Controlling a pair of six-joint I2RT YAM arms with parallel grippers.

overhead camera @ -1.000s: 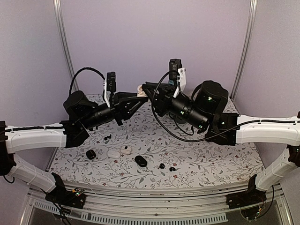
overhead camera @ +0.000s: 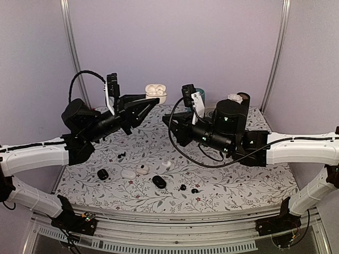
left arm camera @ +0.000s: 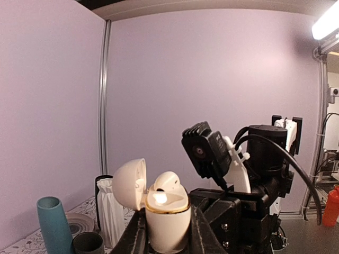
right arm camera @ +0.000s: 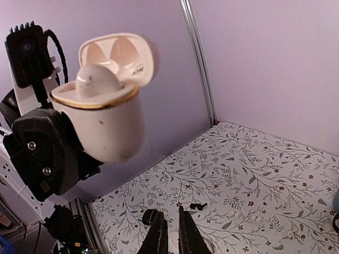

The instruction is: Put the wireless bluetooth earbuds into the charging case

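Note:
My left gripper is shut on the white charging case [left arm camera: 168, 227], held upright high above the table with its lid [left arm camera: 131, 184] raised. One white earbud [right arm camera: 98, 80] shows in the case, its rounded top standing above the rim. The other slot looks bare in the left wrist view. My right gripper [overhead camera: 170, 121] is to the right of the case and lower, apart from it. Whether its fingers [right arm camera: 183, 233] hold anything is unclear. A small white piece [overhead camera: 168, 165], probably an earbud, appears below it; whether it lies on the table cannot be told.
White cases [overhead camera: 128, 173], black cases [overhead camera: 159, 182] and small black earbuds [overhead camera: 195, 191] lie scattered on the patterned table [overhead camera: 233, 196]. A teal cup [left arm camera: 54, 225] and a dark cup [left arm camera: 88, 243] stand at the back.
The left gripper has lifted the case up and left, away from the right gripper. The right gripper has shifted slightly down. A small white piece now shows below, where none showed before.

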